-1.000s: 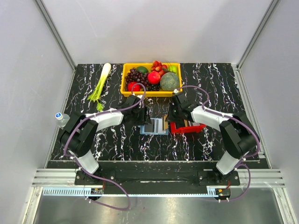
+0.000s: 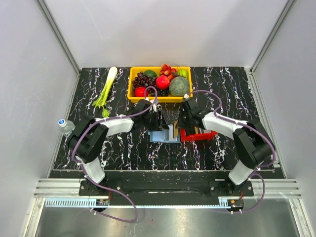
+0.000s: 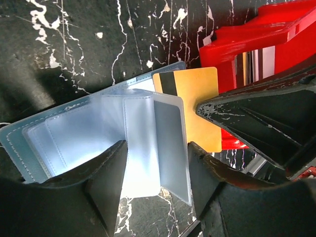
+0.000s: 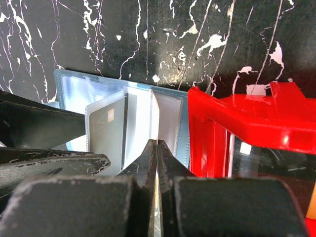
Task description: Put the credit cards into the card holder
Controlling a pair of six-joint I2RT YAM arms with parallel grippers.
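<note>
The pale blue card holder [image 2: 157,138] lies open in the middle of the table, its clear pages [image 3: 140,143] standing up partly. My left gripper is part open, one finger on each side of these raised pages. A gold card [image 3: 195,98] with a black stripe stands at the holder's right end. My right gripper is shut on this card, which shows edge-on as a thin line. In the left wrist view, the card's lower part hangs beside a right finger [image 3: 247,116]; whether it has entered a pocket is hidden.
Close to the holder's right side stands a red rack [image 4: 200,143] holding several cards. A yellow fruit crate [image 2: 173,99] is behind the arms, with celery [image 2: 106,89] to its left. A bottle [image 2: 65,127] stands at the left edge. The front table strip is clear.
My left gripper has moved right over the holder, and its dark left page now stands raised. The holder has shifted slightly right. The right arm has stayed nearly still.
</note>
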